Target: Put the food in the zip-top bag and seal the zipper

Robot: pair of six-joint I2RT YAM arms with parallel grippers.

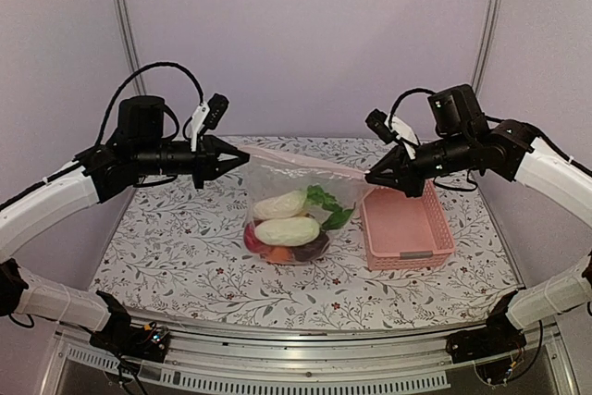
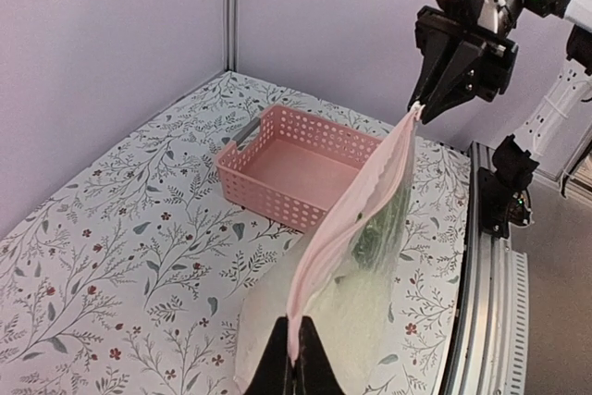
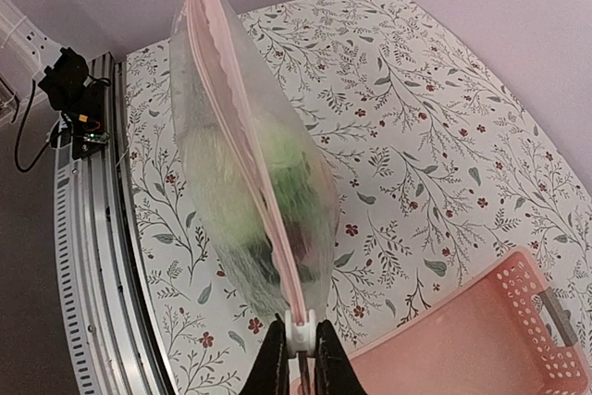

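The clear zip top bag (image 1: 301,182) hangs stretched between my grippers, its pink top strip (image 3: 236,108) running from one to the other. Inside, toward the bottom, are two pale oblong foods (image 1: 287,230), green leaves (image 1: 323,198), and red, orange and dark items. My left gripper is shut on the strip's left end. At the right end, my right gripper is shut on the white zipper slider (image 3: 301,326). Along the strip the two edges lie close together; whether they are sealed everywhere I cannot tell.
An empty pink basket (image 1: 407,261) stands on the patterned table to the right, just under and in front of my right gripper. Left of the bag the table (image 1: 166,238) is clear, as is its front strip.
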